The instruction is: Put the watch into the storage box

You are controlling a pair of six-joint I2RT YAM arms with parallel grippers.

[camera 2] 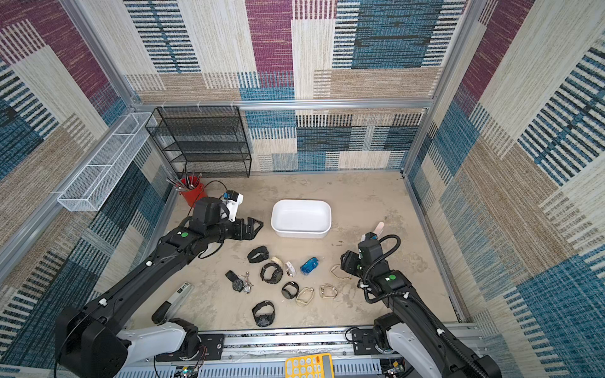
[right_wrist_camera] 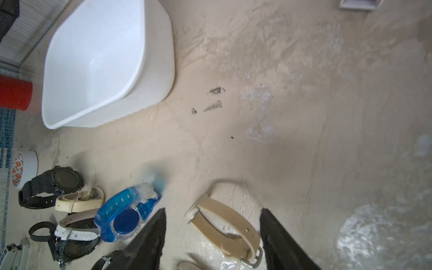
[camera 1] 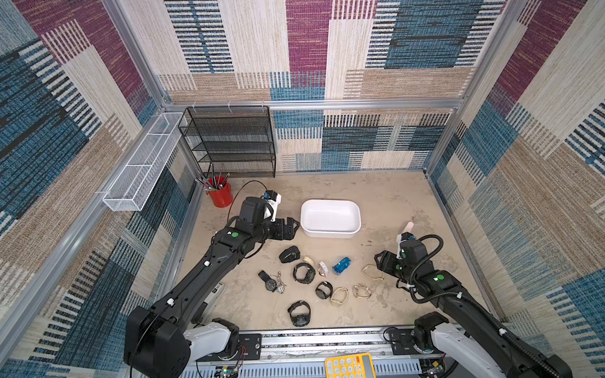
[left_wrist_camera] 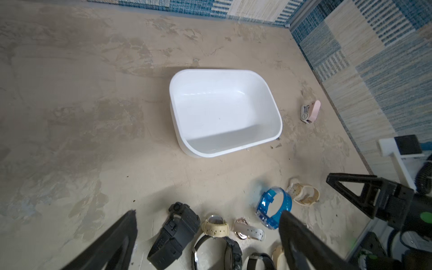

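Note:
Several watches lie on the table in front of the white storage box [camera 1: 331, 234], which looks empty. At the right of the group is a beige watch [right_wrist_camera: 227, 220]; in the right wrist view it sits below and between the parted fingertips of my right gripper, not gripped. To its left lies a blue watch [right_wrist_camera: 123, 211]. My left gripper is open and empty, left of the box in the top views. In its wrist view, a black watch [left_wrist_camera: 174, 236] and a small beige watch [left_wrist_camera: 216, 226] appear low between the blurred fingers.
A pink and white item [left_wrist_camera: 310, 111] lies to the right of the box. A red cup of tools [camera 1: 220, 195] and a black wire rack [camera 1: 230, 141] stand at the back left. Bare table surrounds the box.

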